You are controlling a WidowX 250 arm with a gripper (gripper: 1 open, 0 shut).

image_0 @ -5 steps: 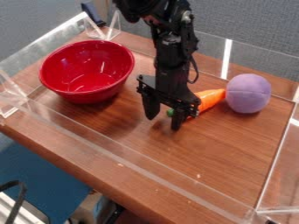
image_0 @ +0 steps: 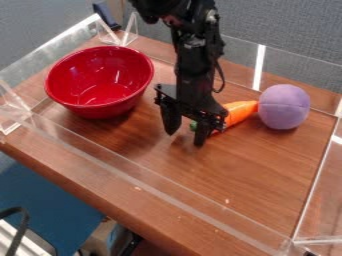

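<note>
My black gripper (image_0: pixel 185 125) hangs low over the middle of the wooden table, its fingers apart around the green-topped end of an orange carrot (image_0: pixel 235 114). Whether it touches the carrot is hard to tell. The carrot lies slanting toward the back right, partly hidden by the gripper. A purple ball-like object (image_0: pixel 285 106) sits right of the carrot. A red bowl (image_0: pixel 100 80) stands to the left.
The front half of the wooden table (image_0: pixel 160 190) is clear. Clear plastic edging runs round the table's border, with a grey wall behind and a blue area at the lower left.
The gripper has shifted very slightly; the carrot and other objects look essentially where they were.
</note>
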